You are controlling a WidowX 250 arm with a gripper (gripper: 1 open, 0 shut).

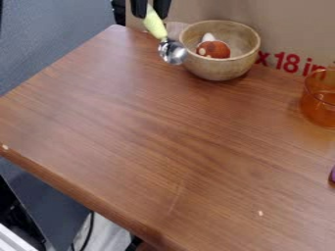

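Note:
My gripper (151, 8) is at the top edge of the camera view, dark and only partly seen, shut on a utensil with a pale yellow handle (155, 25) and a silver scoop head (171, 53). The scoop head hangs at the left rim of a light wooden bowl (220, 66) at the back of the table. The bowl holds a reddish-brown and white object (214, 49).
An orange translucent cup (320, 100) stands at the right edge. A small purple item is cut off below it. A cardboard panel (295, 34) backs the table (144, 147), whose middle and front are clear.

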